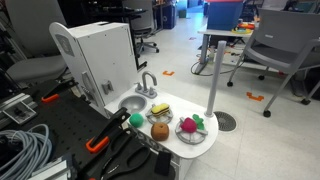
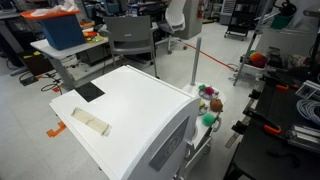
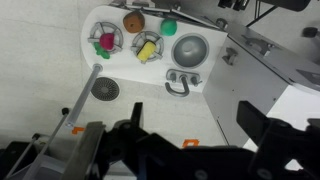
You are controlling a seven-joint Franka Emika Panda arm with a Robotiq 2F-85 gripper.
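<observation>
In the wrist view my gripper hangs high over the scene, its dark fingers spread wide with nothing between them. Beyond the fingers lies a white toy kitchen top. It carries a yellow item (image 1: 159, 109) on one burner and a pink-red item with green parts (image 1: 189, 125) on the other. A brown round item (image 1: 160, 131) sits near the front edge, and a green round item (image 1: 137, 120) is beside the grey sink bowl (image 1: 132, 103). A small grey faucet (image 3: 178, 87) stands behind the sink. The gripper is apart from all these items.
A tall white cabinet (image 1: 103, 62) rises at the sink end. A white post (image 1: 217, 76) stands at the other end. Coiled cables (image 1: 27, 153) lie on the black table (image 1: 72, 128). Chairs and a table with a blue bin (image 2: 58, 28) are farther off.
</observation>
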